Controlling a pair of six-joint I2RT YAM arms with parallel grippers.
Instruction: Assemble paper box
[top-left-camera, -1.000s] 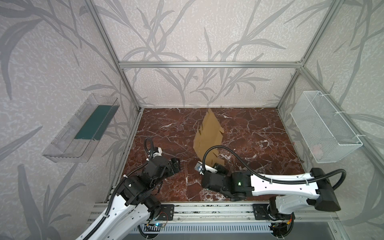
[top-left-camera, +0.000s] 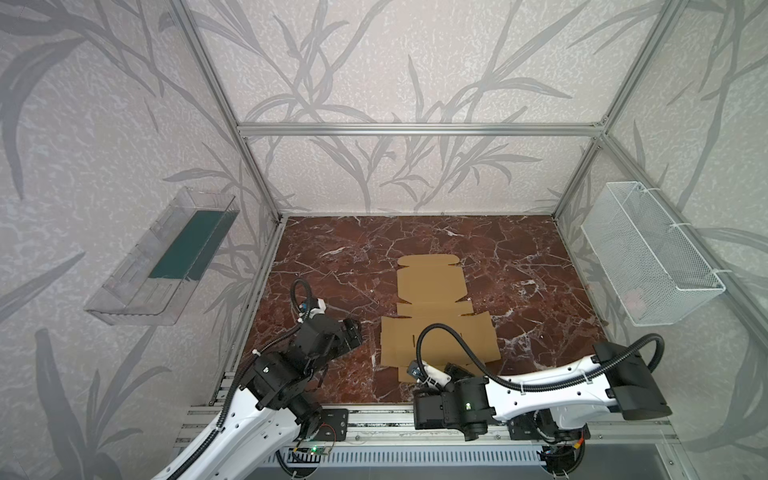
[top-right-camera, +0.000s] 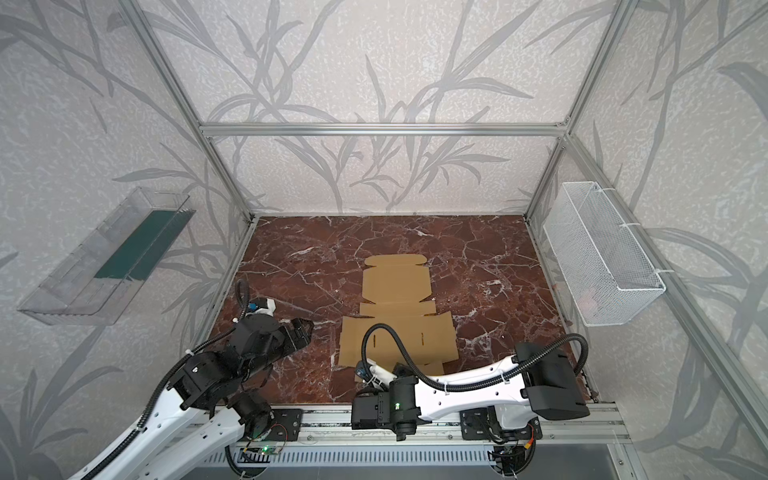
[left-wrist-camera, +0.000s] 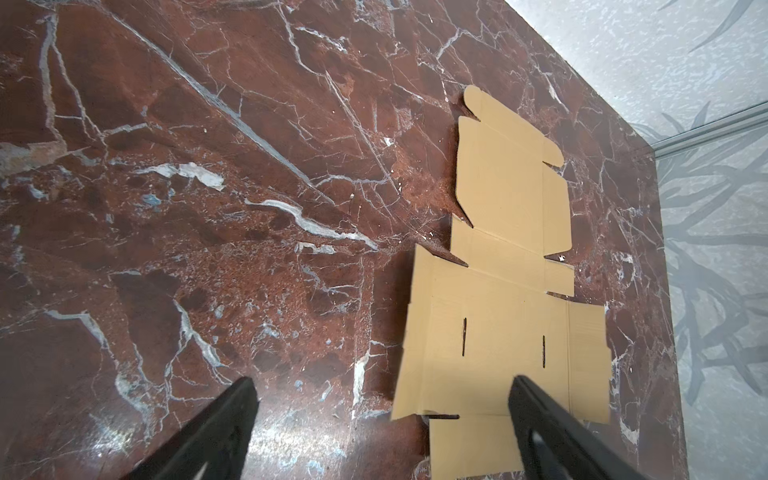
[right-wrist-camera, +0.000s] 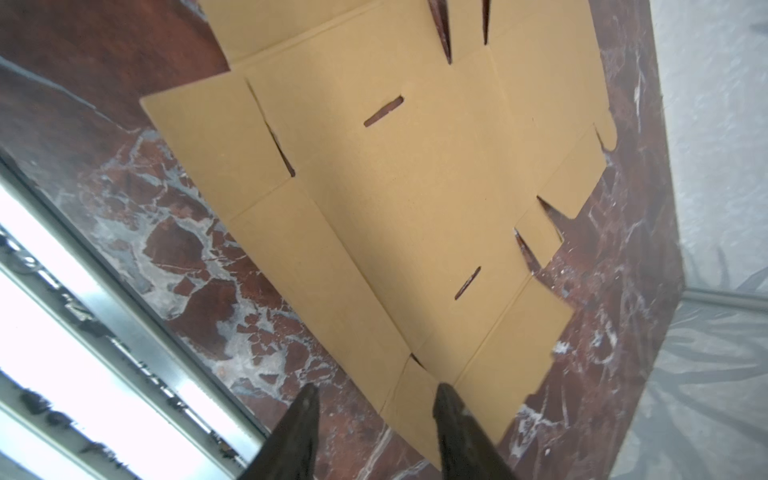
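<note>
A brown cardboard box blank (top-left-camera: 432, 284) lies unfolded on the marble table, its long panel pointing away from me. In the left wrist view the blank (left-wrist-camera: 500, 352) shows two slots in its main panel; its left side flap tilts up a little. My left gripper stands open to the left of the blank, nothing between its fingers. Over the blank's near edge, my right gripper has its fingers apart. The near corner of the blank (right-wrist-camera: 412, 400) shows by the right finger, without visible grip. The right arm partly hides the near flap in both top views.
A clear bin with a green base (top-left-camera: 192, 248) hangs on the left wall, a white mesh basket (top-left-camera: 652, 248) on the right. Bare table surrounds the blank at left, right and back. A metal rail (right-wrist-camera: 120, 320) runs along the front edge.
The blank was raised and twisted a second ago, and now lies flat. My right arm has lowered toward the front. The left arm barely moved.
</note>
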